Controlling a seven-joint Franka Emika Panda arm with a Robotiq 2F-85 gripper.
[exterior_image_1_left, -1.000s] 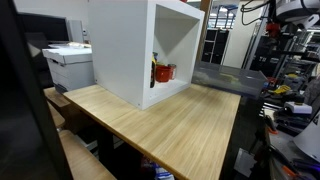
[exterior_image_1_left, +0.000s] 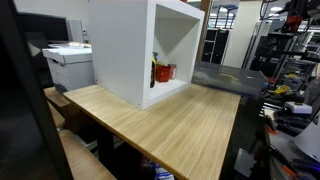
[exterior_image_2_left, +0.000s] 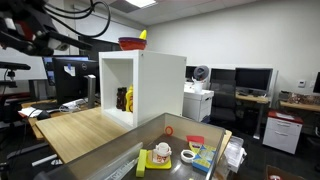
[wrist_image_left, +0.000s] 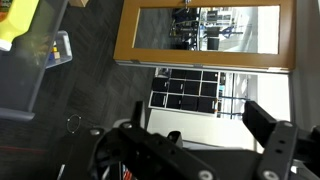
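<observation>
My gripper stands open in the wrist view, its dark fingers wide apart with nothing between them. Beyond them appear the floor and distant furniture. In exterior view 2, the dark arm (exterior_image_2_left: 38, 42) is raised at the upper left, away from the shelf. A white open cabinet (exterior_image_2_left: 158, 88) stands on the wooden table (exterior_image_1_left: 165, 130). Inside the cabinet sit a red container (exterior_image_1_left: 163, 73) and a yellow item (exterior_image_2_left: 125, 98). A red bowl (exterior_image_2_left: 132, 43) rests on top of it.
A grey bin (exterior_image_2_left: 100, 157) beside the table holds several toys, among them a yellow block (exterior_image_2_left: 141, 164). Part of a yellow object (wrist_image_left: 14, 22) shows at the wrist view's upper left. The wooden tabletop in front of the cabinet is clear.
At the upper right of exterior view 1, the arm's upper portion has shifted right and partly out of frame. The table, cabinet and its contents look unchanged.
</observation>
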